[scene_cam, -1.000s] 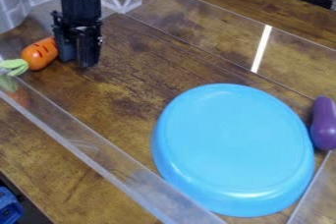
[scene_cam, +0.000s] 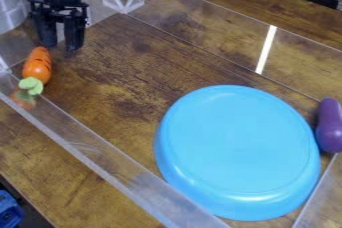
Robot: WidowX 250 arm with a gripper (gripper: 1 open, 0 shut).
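Observation:
My dark gripper (scene_cam: 60, 34) stands at the upper left, its fingers pointing down just above and behind an orange toy carrot (scene_cam: 38, 68) with a pale green top. The carrot lies along the left side of the wooden floor inside a clear-walled enclosure. The gripper's fingers look apart, with nothing visible held between them, though they are small and dark.
A large light-blue plate (scene_cam: 237, 150) covers the lower right. A purple toy eggplant (scene_cam: 327, 126) rests at the right edge. Transparent walls border the area, and the middle floor is clear. A blue object (scene_cam: 7, 210) sits at the lower left.
The gripper has moved left and slightly up. The carrot has turned, its green top now pointing toward the viewer and lower in the view.

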